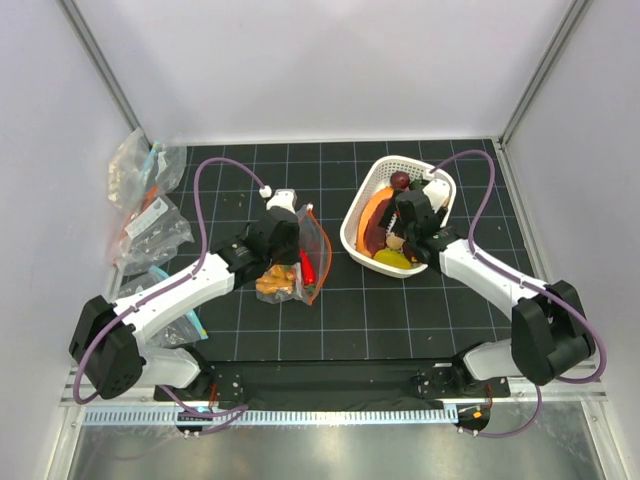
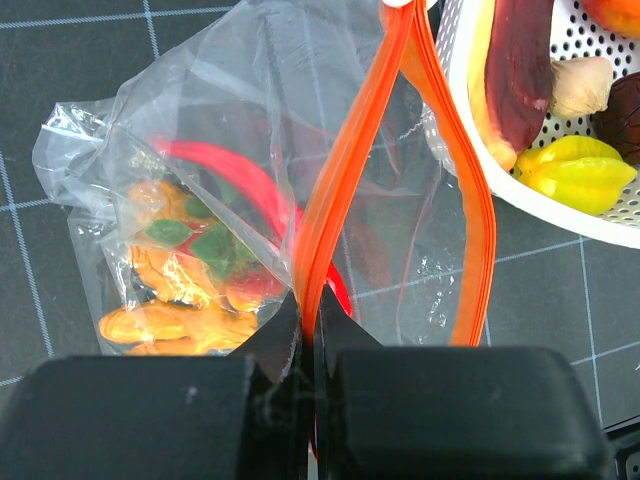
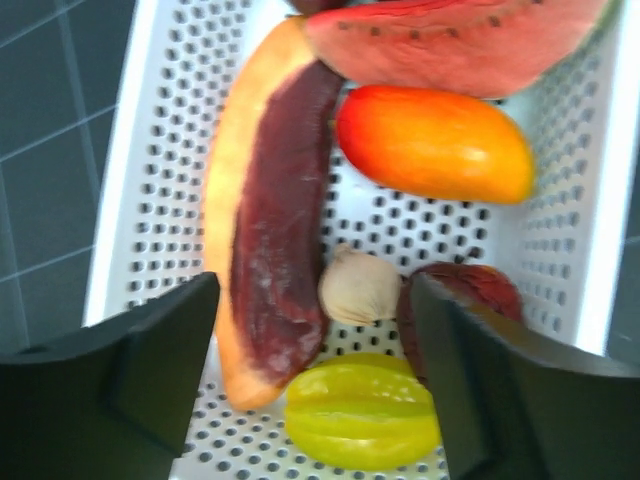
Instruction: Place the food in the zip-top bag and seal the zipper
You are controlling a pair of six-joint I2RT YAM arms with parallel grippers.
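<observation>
The clear zip top bag [image 2: 270,110] stands mouth open on the table, its orange zipper rim [image 2: 345,170] pinched on the near side. My left gripper is shut on that rim. Inside the bag are a red chili [image 2: 235,170] and some orange-yellow food pieces [image 2: 165,325] with green bits. My right gripper is over the white basket, its fingers apart with nothing held. Below and between them show an eggplant [image 3: 280,215], a garlic bulb [image 3: 360,285] and a yellow-green star fruit [image 3: 360,410].
In the white basket [image 1: 352,215] are also a mango [image 3: 435,145], a watermelon slice [image 3: 450,45] and a dark red fruit [image 3: 470,295]. Other plastic bags [image 1: 155,230] lie at the left wall. Tabletop in front of the basket is clear.
</observation>
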